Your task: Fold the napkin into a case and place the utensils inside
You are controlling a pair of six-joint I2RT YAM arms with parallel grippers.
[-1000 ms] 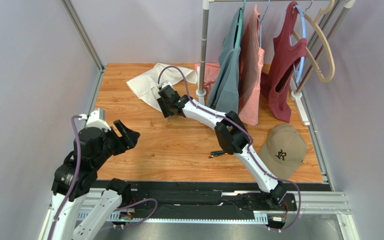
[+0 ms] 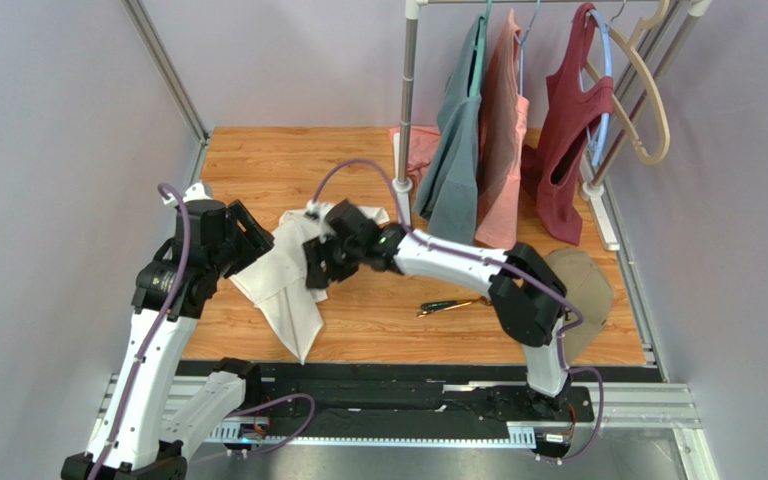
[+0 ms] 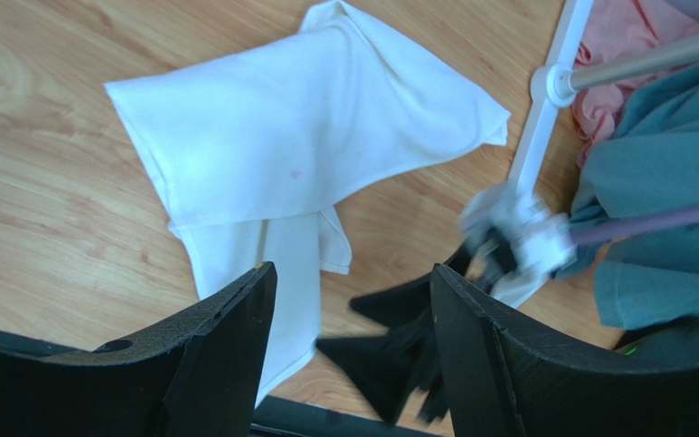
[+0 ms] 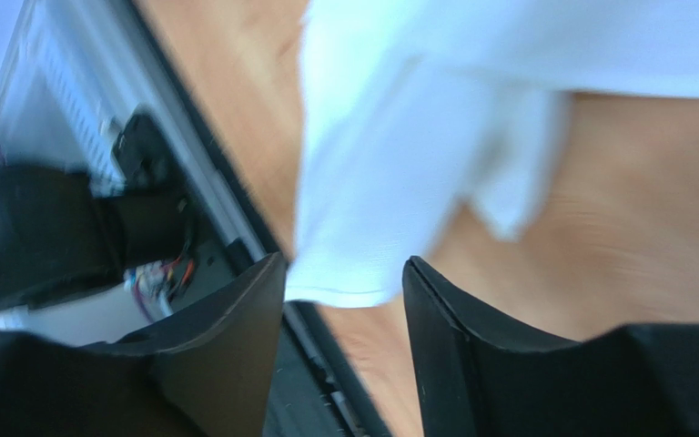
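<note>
The white napkin (image 2: 283, 285) lies crumpled and partly folded on the wooden table, its lower corner reaching the front edge. My right gripper (image 2: 323, 265) is over the napkin's right part, blurred by movement; in the right wrist view its fingers are apart above the cloth, with nothing visible held. My left gripper (image 2: 253, 230) hangs at the napkin's left, fingers apart and empty, and in the left wrist view the napkin (image 3: 262, 137) spreads below it. Utensils (image 2: 443, 305) with dark handles lie right of the napkin, partly behind the right arm.
A rail with hanging garments (image 2: 498, 160) stands at back right, with pink cloth (image 2: 420, 150) near its post. A khaki cap (image 2: 583, 290) lies at front right, partly behind the right arm. Bare table (image 2: 288, 165) shows at back left.
The napkin has moved and stretched toward the front edge. My right gripper has come forward from the back of the napkin; my left arm has moved toward the back.
</note>
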